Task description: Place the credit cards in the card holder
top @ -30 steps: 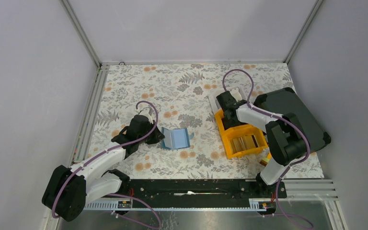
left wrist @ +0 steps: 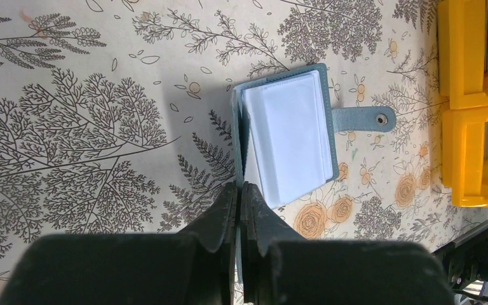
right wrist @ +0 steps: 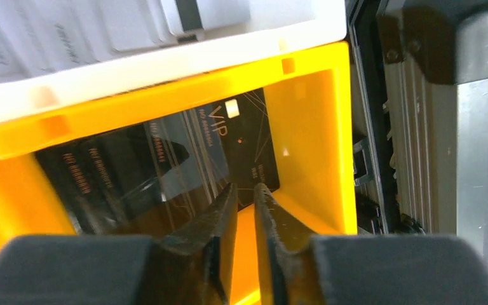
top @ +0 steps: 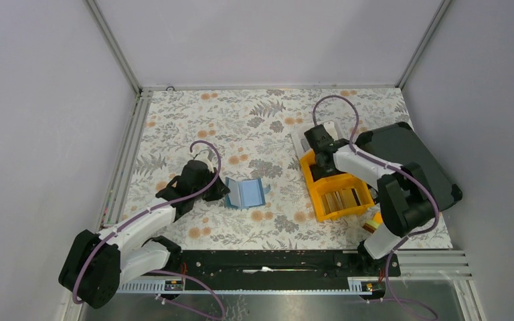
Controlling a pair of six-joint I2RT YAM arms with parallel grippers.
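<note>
The blue-grey card holder (left wrist: 329,140) lies opened on the patterned table, its clear white sleeves facing up and its snap strap pointing right. My left gripper is shut on the holder's raised left cover, which stands edge-on between the fingertips. Over the rear yellow bin hovers my right gripper, its fingers slightly apart and nothing visible between them. Inside that bin, black credit cards (right wrist: 184,152) lean in an overlapping row; the one at the right end reads VIP. From above, the right arm hides part of this bin.
A second yellow bin (top: 324,212) in front holds several gold-toned cards. Behind the bins sits a white tray (right wrist: 165,67) with pale items. A dark case (top: 411,160) occupies the right side. Open table lies between holder and bins.
The right arm has shifted slightly to the right over the rear yellow bin since about a second ago. The left arm and the card holder look unmoved.
</note>
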